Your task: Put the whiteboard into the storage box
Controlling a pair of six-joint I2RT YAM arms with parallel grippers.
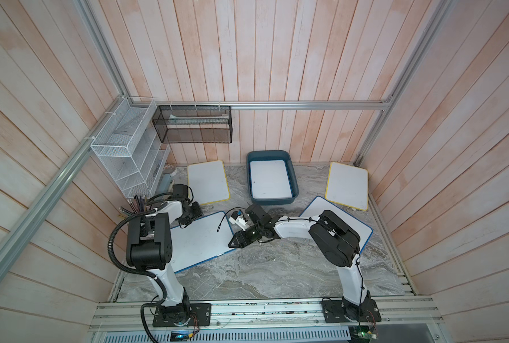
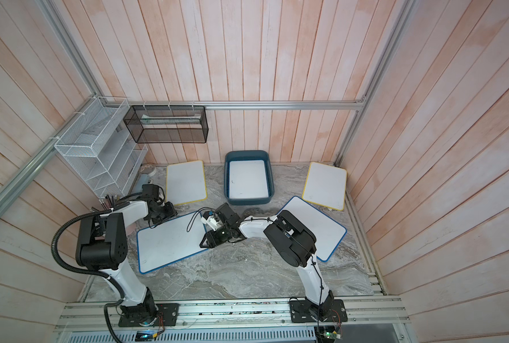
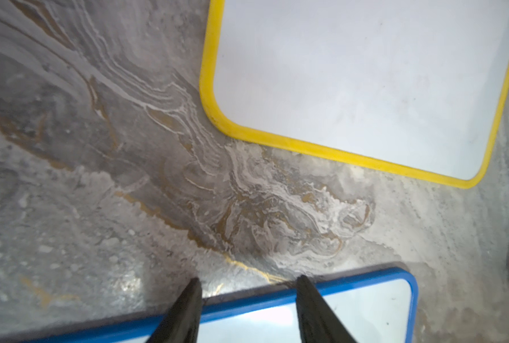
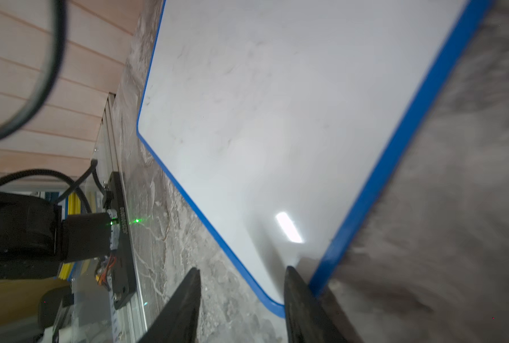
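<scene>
The left blue-edged whiteboard [image 1: 203, 243] lies on the marble table in front of my arms. At its right edge is my right gripper, open around the board's near corner region, with no grip on it showing. Over the board's far edge hangs my left gripper, also open, its fingers [image 3: 181, 311] apart and empty. The blue-green storage box [image 1: 255, 201] stands at the back centre with a whiteboard [image 1: 269, 178] lying flat inside. Another blue-edged whiteboard [image 2: 317, 228] rests at the right, partly under my right arm in the top left view.
Yellow-edged whiteboards lie at the back left [image 1: 208, 181] and back right [image 1: 347, 185]. White wire shelves [image 1: 128, 154] and a pen cluster stand on the left. A black mesh basket [image 1: 191, 134] hangs on the back rail. The front centre of the table is clear.
</scene>
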